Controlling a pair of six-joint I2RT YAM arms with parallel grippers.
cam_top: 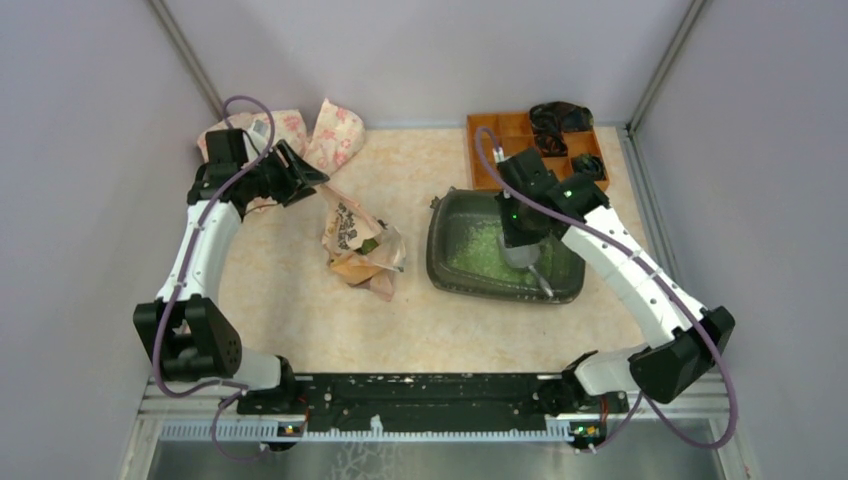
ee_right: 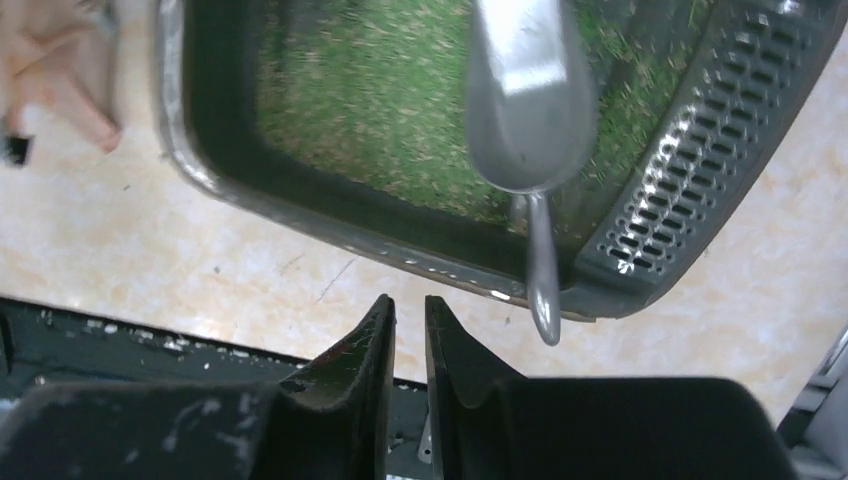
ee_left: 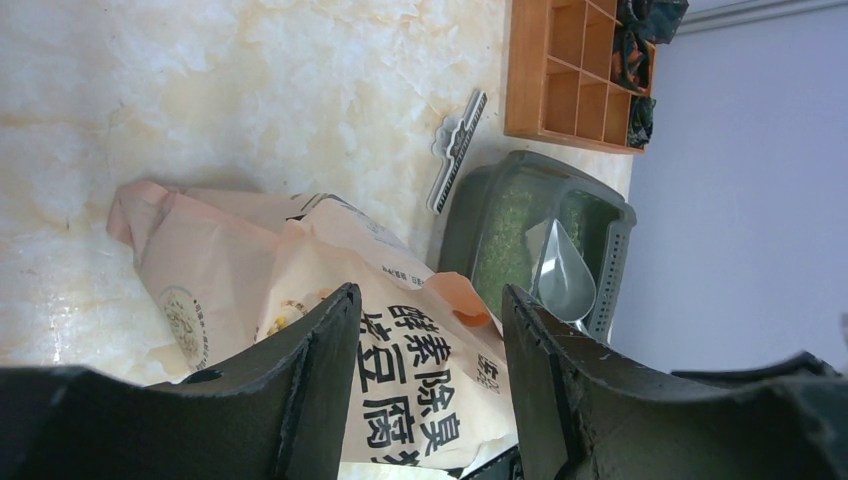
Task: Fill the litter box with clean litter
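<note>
The litter box [cam_top: 440,262] holds green litter and a grey scoop [ee_right: 530,120], whose handle reaches over the near rim in the right wrist view. My right gripper hangs over the box, fingertips close together with a narrow gap, apart from the scoop handle in that view. My left gripper is at the top of the paper litter bag [ee_left: 400,390], which stands slumped left of the box; its fingers are spread around the bag's upper part, and whether they grip it is unclear.
A wooden compartment tray [cam_top: 490,150] with black bags sits behind the box. Floral cloths [cam_top: 335,135] lie at back left. A clip [ee_left: 455,150] lies on the table. The front middle of the table is clear.
</note>
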